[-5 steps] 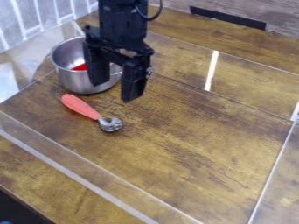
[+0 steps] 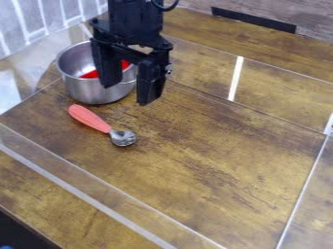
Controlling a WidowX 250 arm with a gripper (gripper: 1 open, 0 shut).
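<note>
My black gripper [image 2: 130, 78] hangs over the upper left of the wooden table, open, in front of a steel bowl [image 2: 81, 83] that holds something red, partly hidden by the gripper. Below the gripper lies a spoon [image 2: 92, 120] with a red handle and a metal head pointing to the lower right.
The wooden table [image 2: 221, 175] is bare across the middle, right and front. A white tape strip [image 2: 236, 78] lies at the upper right. A pale edge runs along the upper left.
The bowl and spoon have not moved.
</note>
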